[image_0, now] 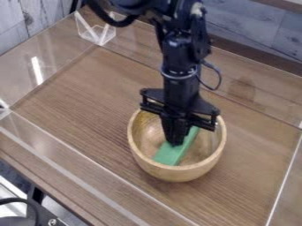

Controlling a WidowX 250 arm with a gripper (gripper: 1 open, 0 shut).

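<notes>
A tan oval bowl [154, 164] stands on the wooden table in the lower middle. A green oblong object [175, 152] lies inside it. My black gripper [177, 132] reaches down from above into the bowl, over the upper part of the green object, which it partly hides. Whether the fingers are open or shut, or touch the green object, I cannot tell.
The wooden table [71, 132] is clear to the left and right of the bowl. A clear plastic piece [97, 28] is at the back left. Black cables [24, 210] lie at the lower left corner.
</notes>
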